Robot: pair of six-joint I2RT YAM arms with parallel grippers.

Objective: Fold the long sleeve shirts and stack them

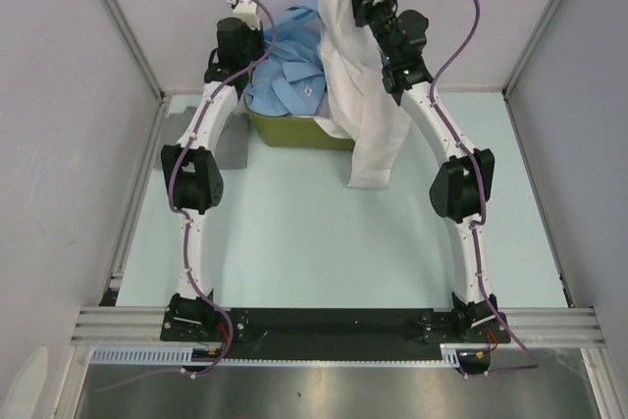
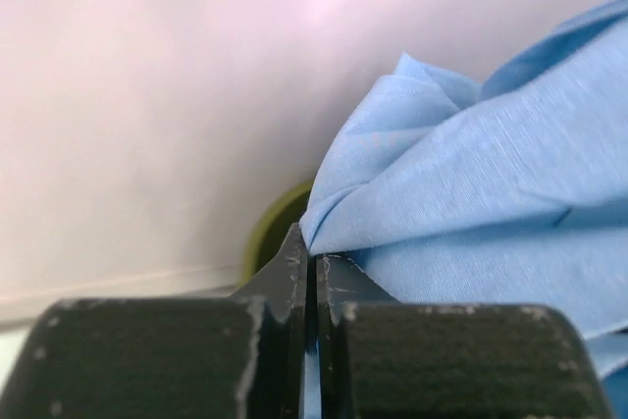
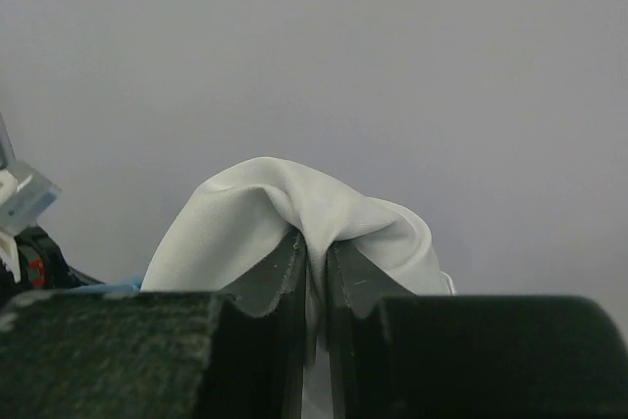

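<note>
A light blue shirt (image 1: 292,85) is bunched over the olive-green bin (image 1: 294,132) in the top view. My left gripper is shut on an edge of it, the cloth fanning out from the fingertips. A long white shirt (image 1: 368,110) hangs over the bin's right side, its lower end in front of the rim. My right gripper is shut on its upper part, with a strip of white cloth (image 3: 304,195) running between the fingers. The two shirts lie against each other at the bin's middle.
A flat grey folded cloth (image 1: 233,144) lies left of the bin, partly under my left arm. The front and middle of the pale blue table (image 1: 314,233) are bare. Walls close in behind and on both sides.
</note>
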